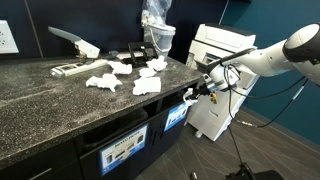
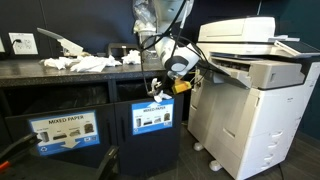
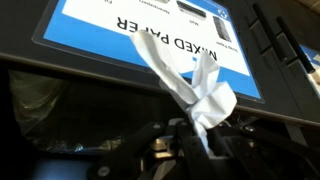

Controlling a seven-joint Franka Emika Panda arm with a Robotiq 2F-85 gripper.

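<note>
A crumpled white paper (image 3: 205, 100) sticks up from my gripper, which is shut on it. In exterior view 2 the same paper (image 2: 158, 96) hangs at the gripper (image 2: 163, 88), in front of the counter's right-hand cabinet, around the height of its opening. The bin opening (image 3: 100, 110) shows dark in the wrist view, with a clear plastic liner (image 3: 38, 100) at its left. Beside that opening is the blue-and-white MIXED PAPER label (image 3: 150, 38), upside down in this view. More crumpled papers (image 1: 103, 81) lie on the dark speckled countertop (image 1: 60, 105).
A second bin opening (image 1: 112, 127) with its own label (image 1: 123, 150) is to the left. Close on the right stands a large white printer (image 2: 245, 110). A clear container (image 1: 158, 37) and a stapler-like tool (image 1: 75, 42) occupy the counter's back.
</note>
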